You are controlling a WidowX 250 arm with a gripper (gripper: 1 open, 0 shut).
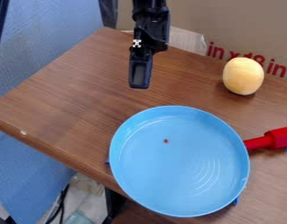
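My black gripper (140, 77) hangs above the back of the wooden table, pointing down; whether its fingers are open or shut is hard to tell. In front of it, lower in the view, lies a light blue plate (146, 166) with a small red speck inside. A pale yellow round object (243, 75) stands at the back right, apart from the gripper. A red handle (272, 140) sticks out from the right edge of the plate.
A cardboard sheet (210, 17) with red lettering backs the table. The table's left edge drops to a blue surface and some cables. The left part of the tabletop (64, 105) is clear.
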